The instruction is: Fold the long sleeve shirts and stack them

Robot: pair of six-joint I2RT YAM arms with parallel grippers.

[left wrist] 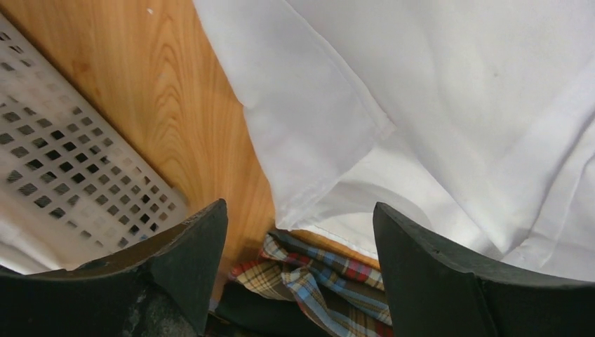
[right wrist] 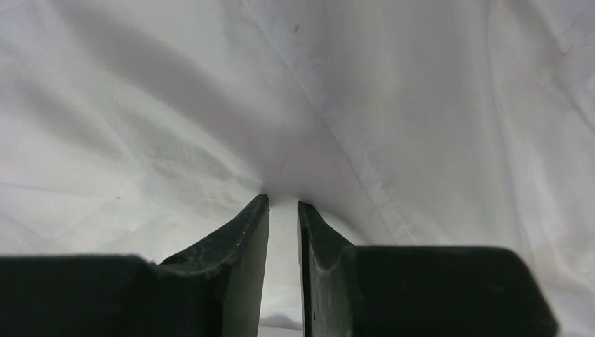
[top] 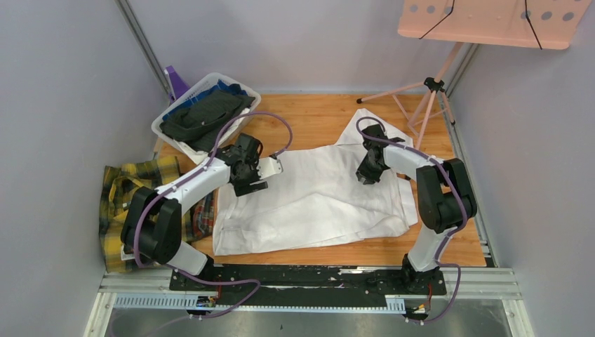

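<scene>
A white long sleeve shirt lies spread across the middle of the table, with one sleeve reaching out at the back right. Over its left edge is my left gripper, part open and empty; in the left wrist view a folded-over white flap lies ahead of its fingers. My right gripper is low over the right part of the shirt. Its fingers are narrowly parted, with white fabric behind the gap and no pinched fold visible between them.
A white basket of dark clothes stands at the back left, close to the left arm. Folded plaid shirts lie on the left. A pink stand rises at the back right. Bare wood shows behind the white shirt.
</scene>
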